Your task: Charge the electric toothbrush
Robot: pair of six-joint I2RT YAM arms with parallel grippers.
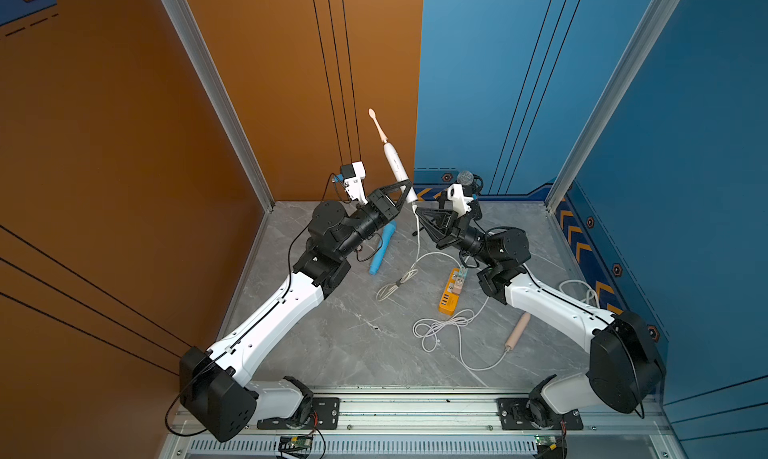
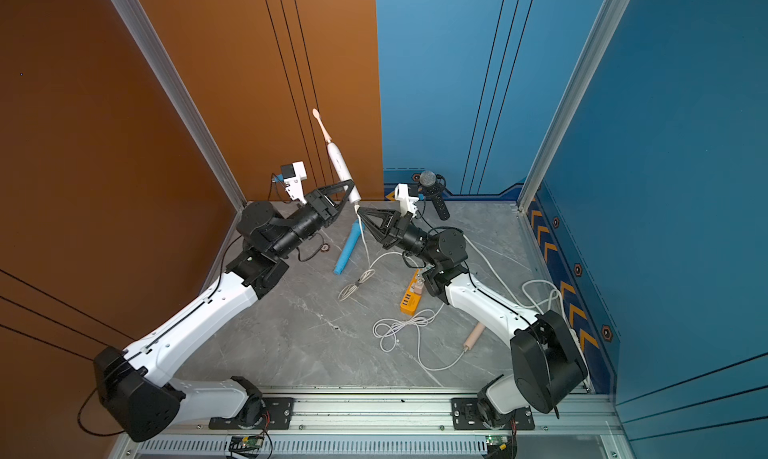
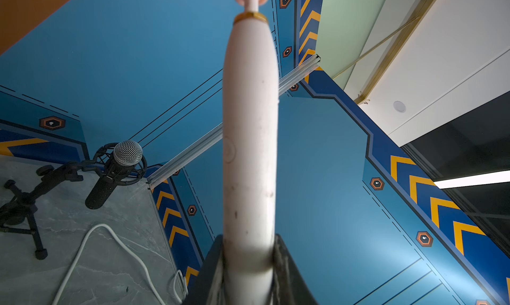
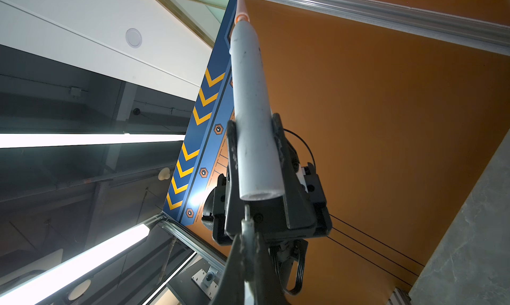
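Observation:
My left gripper is shut on the white electric toothbrush, holding it tilted in the air, pale pink head up. In the right wrist view the handle's bottom end faces my right gripper. That gripper is shut on the thin white charging cable's plug, whose narrow metal tip points toward the handle's bottom, just short of it or near it; exact contact cannot be told. The cable hangs down to a bundle on the table.
An orange power strip with cables lies below the right arm. A blue cylinder, a pinkish cylinder on a cable and a black microphone on a stand are also on the table. Walls enclose the sides and back.

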